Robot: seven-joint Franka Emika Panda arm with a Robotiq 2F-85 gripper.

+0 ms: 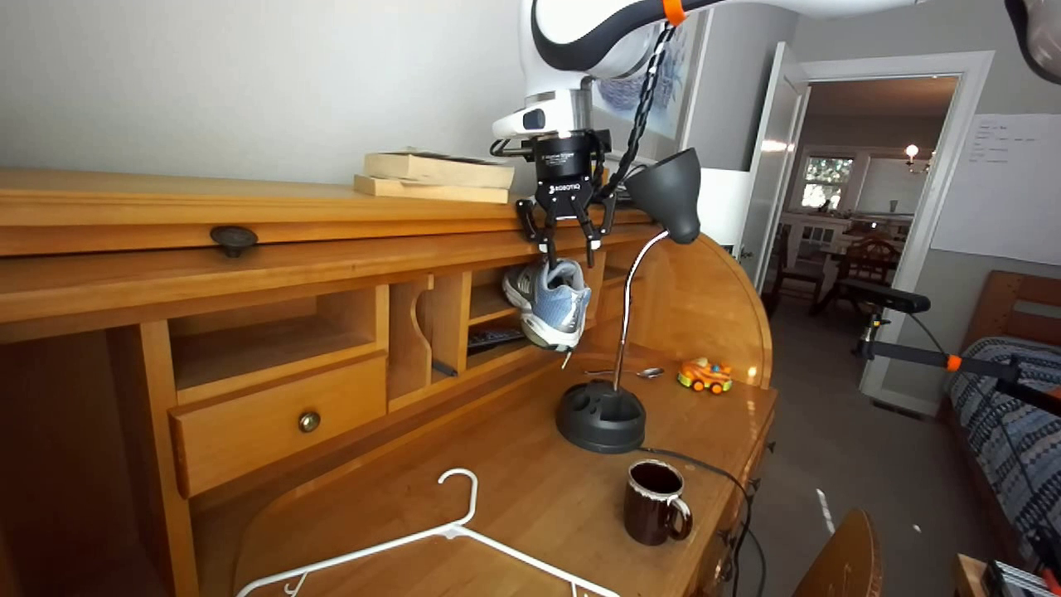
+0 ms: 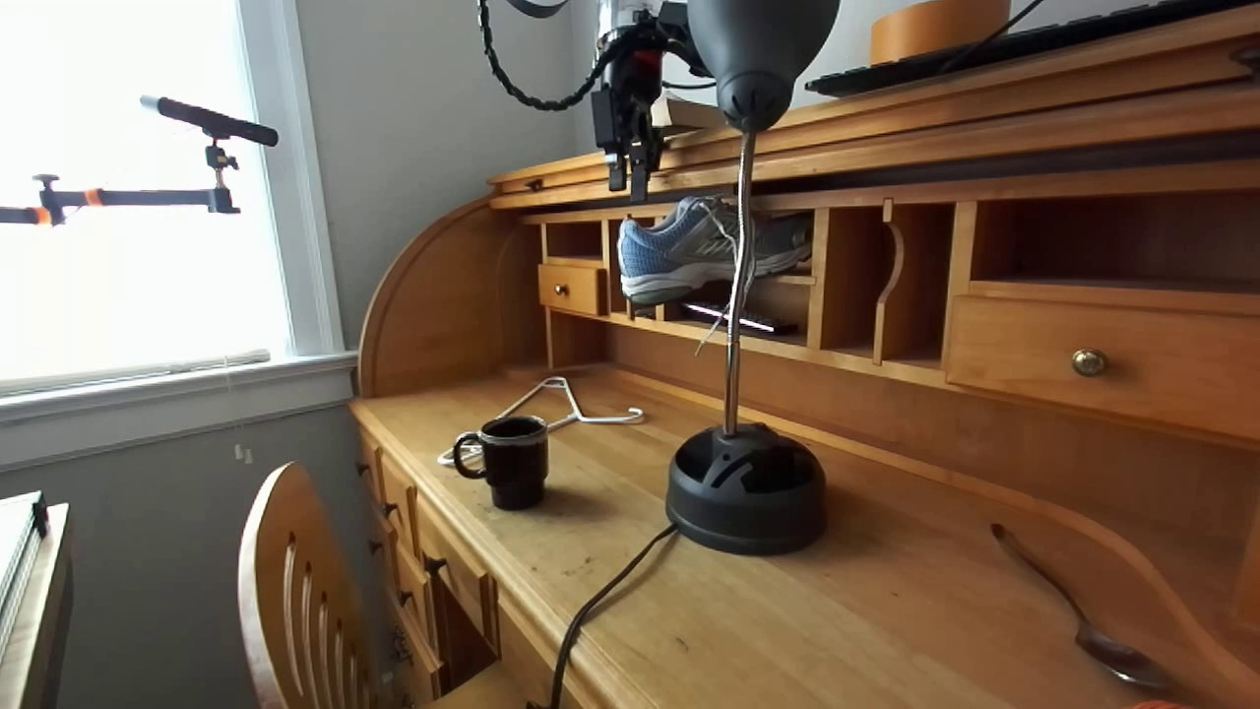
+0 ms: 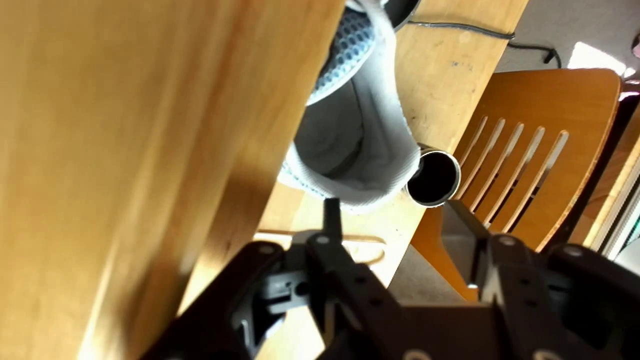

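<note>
A blue and grey sneaker rests in a desk cubby, its heel end jutting out over the desktop. In exterior view 2 the same sneaker is partly behind the lamp's neck. Just above its heel hangs my gripper, pointing down, its fingers apart and nothing visible between them. From the wrist, the sneaker's opening shows ahead of the gripper, whose fingers are spread; neither seems to pinch the shoe's collar.
A black lamp stands close by, its shade beside my gripper. On the desktop are a dark mug, a white hanger, a spoon and an orange toy car. Books lie on the desk's top ledge.
</note>
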